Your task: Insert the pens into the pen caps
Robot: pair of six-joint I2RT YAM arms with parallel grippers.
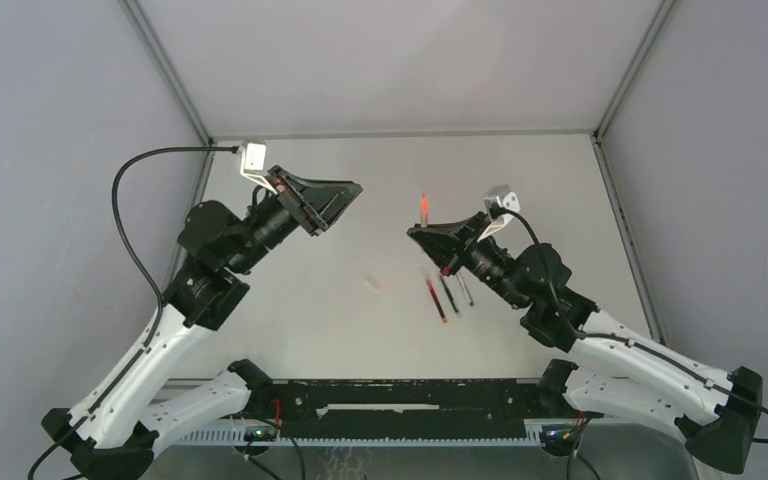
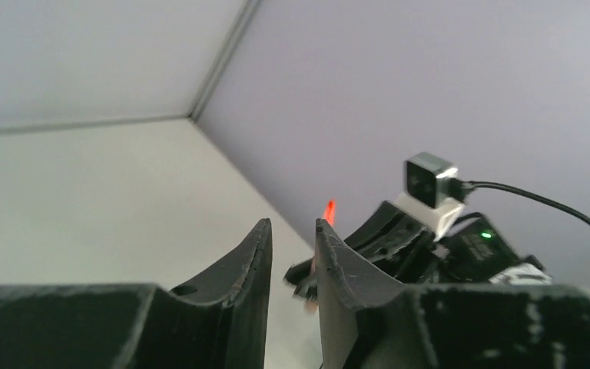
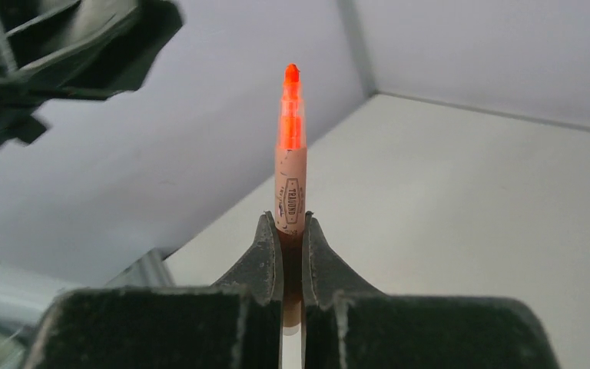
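Note:
An orange-tipped pen [image 1: 424,208] [image 3: 290,184] stands upright in my right gripper [image 1: 415,233], which is shut on its pinkish barrel. My left gripper [image 1: 333,210] is raised up and left of it, a clear distance away; its fingers show a gap, with no object seen held between them. On the table lie several pens: a red and black pen [image 1: 436,300], a dark pen [image 1: 449,295] and a pale one [image 1: 466,290], their upper ends partly hidden by the right arm.
The white table [image 1: 290,320] is bare on the left and at the back. Walls enclose it at the back and both sides, and a black rail [image 1: 460,395] runs along the front edge.

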